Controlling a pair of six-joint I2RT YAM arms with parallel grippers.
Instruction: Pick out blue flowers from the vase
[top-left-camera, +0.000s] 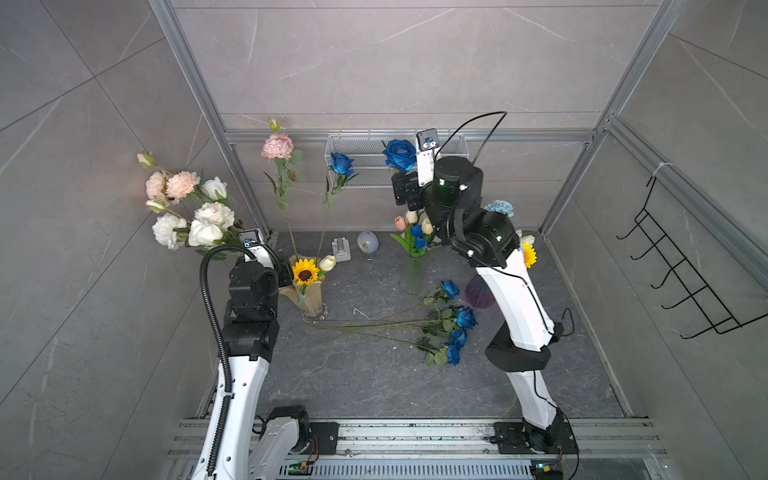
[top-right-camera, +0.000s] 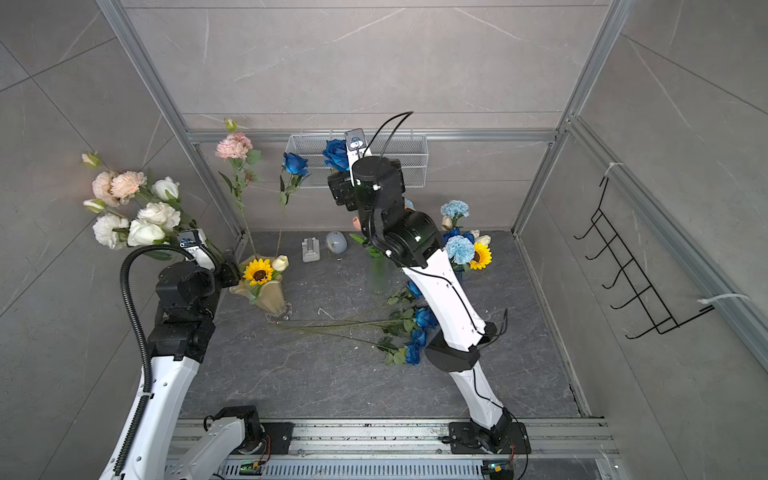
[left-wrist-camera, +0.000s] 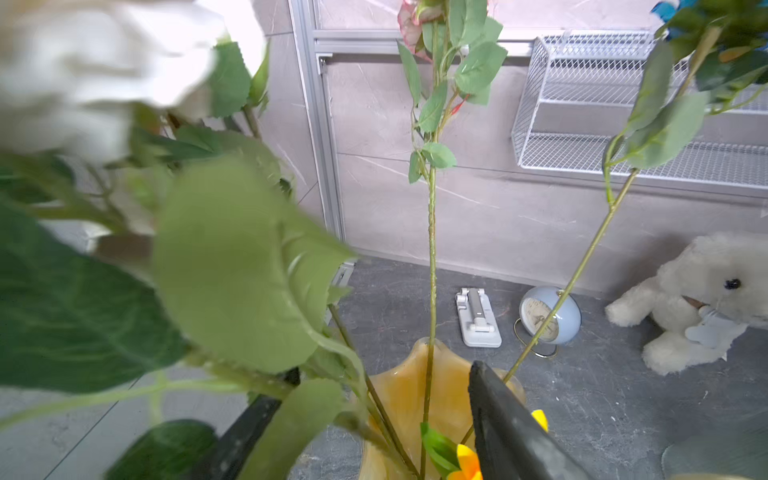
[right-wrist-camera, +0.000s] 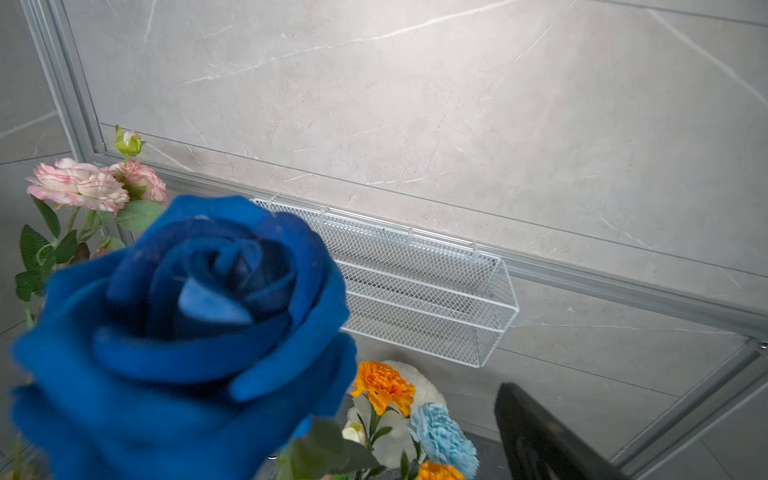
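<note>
In the top left view, the beige vase (top-left-camera: 310, 305) holds a sunflower (top-left-camera: 305, 271), a tall pink flower (top-left-camera: 277, 146) and a blue rose (top-left-camera: 341, 165). Leaning left is a bunch of white and peach flowers (top-left-camera: 205, 224), with my left gripper against its leaves, fingers parted. Those leaves partly cover one of its fingers. Another blue rose (right-wrist-camera: 192, 320) fills the left of the right wrist view, right at my right gripper (top-left-camera: 405, 194). That gripper stands open; one finger (right-wrist-camera: 540, 436) shows, the other is hidden behind the bloom. The rose's stem is hidden too.
Several blue roses (top-left-camera: 464, 318) lie on the table's middle. Other flowers stand in a clear vase (top-left-camera: 413, 276) and a purple vase (top-left-camera: 480, 293). A wire basket (top-left-camera: 372, 173) hangs at the back wall; a plush toy (left-wrist-camera: 704, 296) sits below. The front table is clear.
</note>
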